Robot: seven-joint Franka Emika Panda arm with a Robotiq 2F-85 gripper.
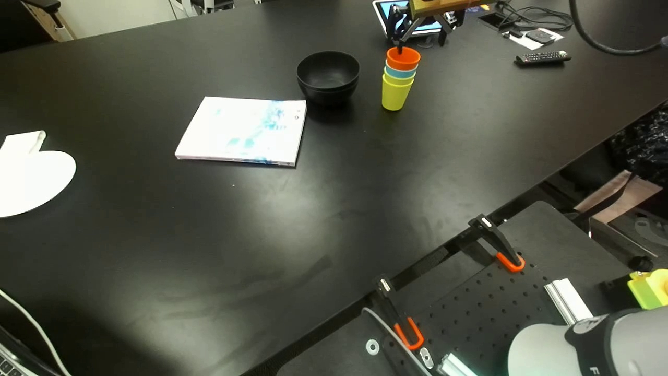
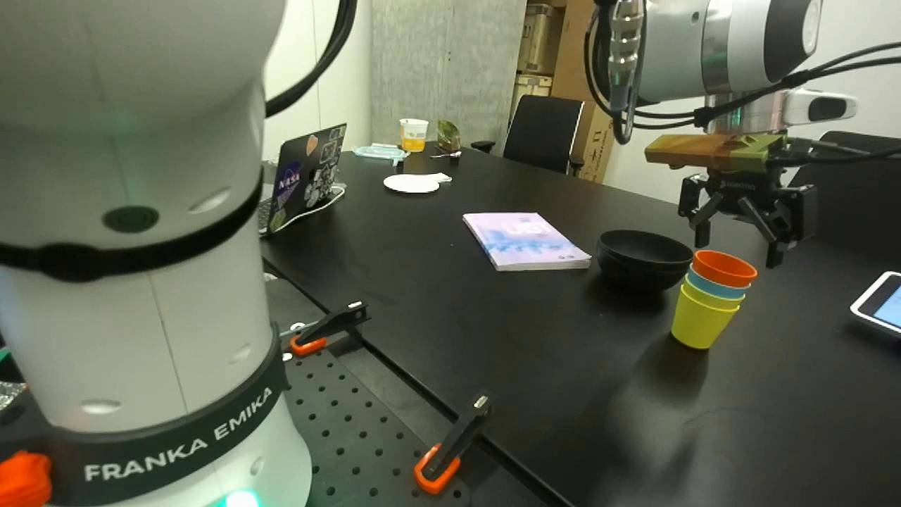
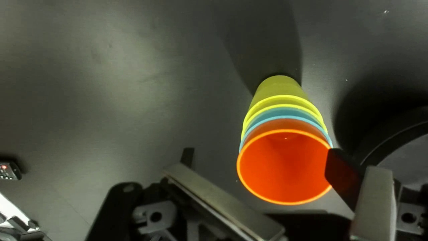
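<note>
A stack of nested cups, yellow at the bottom (image 1: 395,94), then blue (image 2: 716,286), with an orange cup (image 3: 285,168) on top, stands on the dark table. Above the stack is my gripper (image 2: 735,241), its fingers wide apart. In the wrist view, one finger (image 3: 341,176) overlaps the right side of the orange rim, while the other finger (image 3: 187,156) is well off to the left over bare table. I cannot tell whether the near finger touches the rim. Nothing is gripped.
Black bowls (image 1: 328,74) sit close beside the cups, and a white-and-blue book (image 1: 244,131) lies beyond them. A tablet (image 2: 883,303) and a remote (image 1: 543,57) rest on the other side. The table's front half is clear.
</note>
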